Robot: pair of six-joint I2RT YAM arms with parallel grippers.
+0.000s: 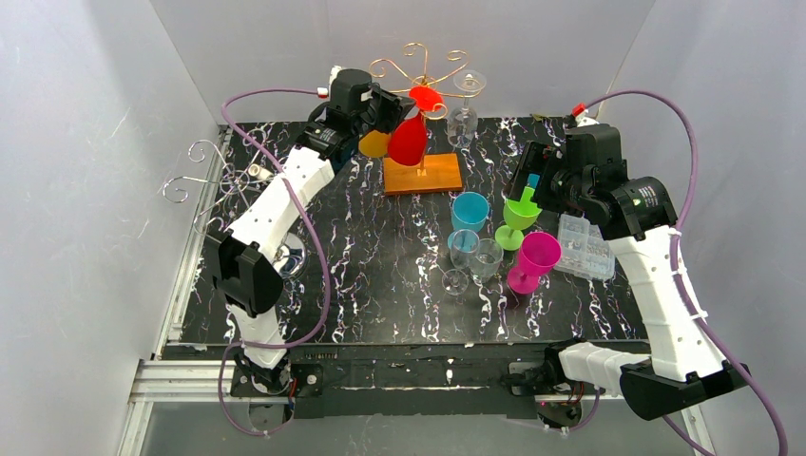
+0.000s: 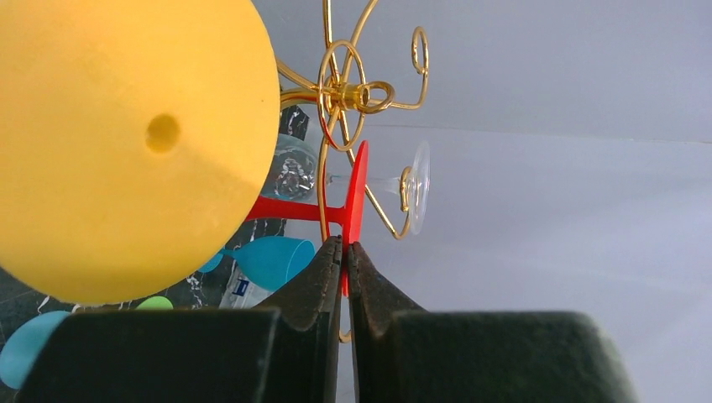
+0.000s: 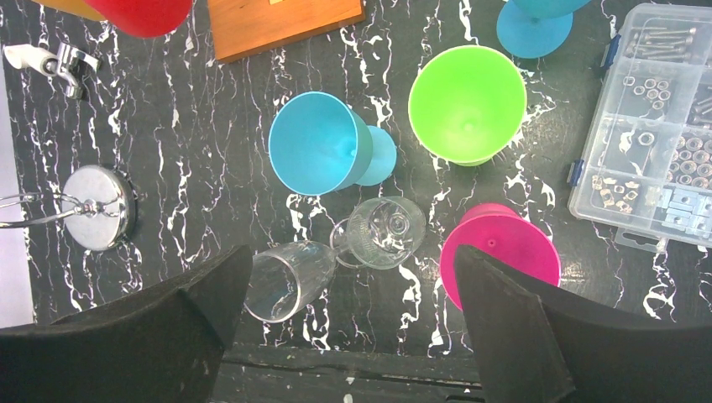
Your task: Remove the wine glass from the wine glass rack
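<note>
A gold rack [image 1: 423, 173] on a wooden base holds a red glass [image 1: 407, 142], a yellow glass [image 1: 374, 145] and a clear glass [image 1: 463, 123]. My left gripper is shut on the rim of the red glass's flat foot [image 2: 357, 189], which stands within the rack's wire loops [image 2: 340, 101]. The yellow foot fills much of the left wrist view's left side. My right gripper [image 1: 532, 171] hangs open over the right of the table, above several glasses.
Blue cup [image 3: 319, 143], green cup [image 3: 466, 101], pink cup [image 3: 495, 252] and clear glasses [image 3: 382, 231] stand at the right, beside a parts box [image 3: 638, 126]. A silver rack [image 3: 96, 206] is at the left; the front middle has bare table.
</note>
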